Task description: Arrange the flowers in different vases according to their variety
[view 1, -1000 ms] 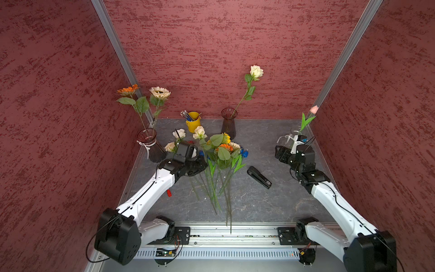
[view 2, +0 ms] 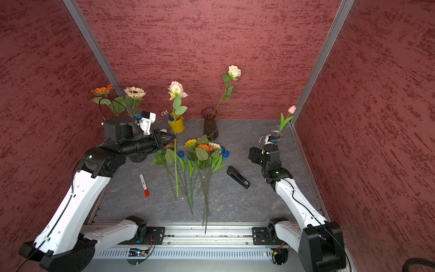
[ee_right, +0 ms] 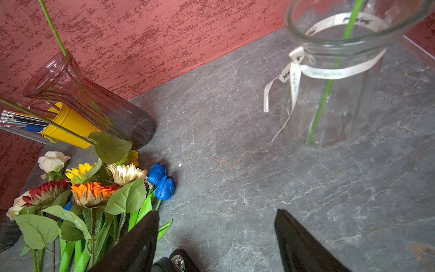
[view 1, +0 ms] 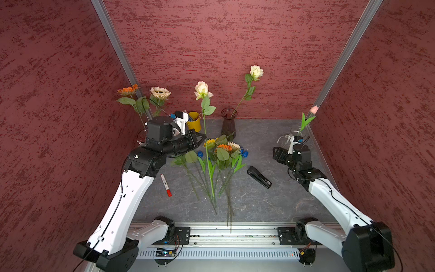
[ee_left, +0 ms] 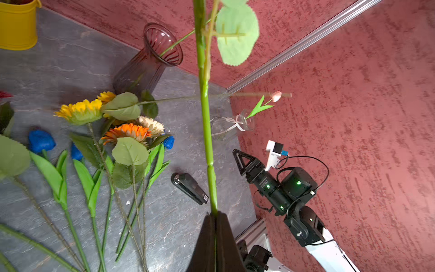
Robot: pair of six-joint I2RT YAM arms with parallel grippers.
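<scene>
My left gripper is shut on the thin green stem of a white rose (view 1: 202,88), which stands upright above the table. One white rose (view 1: 256,72) leans in the dark ribbed vase (ee_left: 141,70) at the back. In the clear vase (ee_right: 337,106) with a ribbon, at the right, is a pink tulip (view 1: 314,109). An orange flower (view 2: 103,90) and a cream flower (view 2: 135,93) rise at the left; my left arm mostly hides their vase. Open and empty, my right gripper is in front of the clear vase.
Mid-table lies a pile with an orange flower (ee_right: 90,194), a yellow flower (ee_left: 80,111), blue tulips (ee_right: 164,186) and others. A black stapler (view 1: 259,177), a red-capped marker (view 1: 165,185) and a yellow pencil bucket (view 2: 176,123) stand or lie nearby. Bare table separates the stapler from the right arm.
My left gripper has risen from the pile, lifting the white rose upright. The left arm now covers the left vase, and the marker shows fully. The right arm has shifted slightly left.
</scene>
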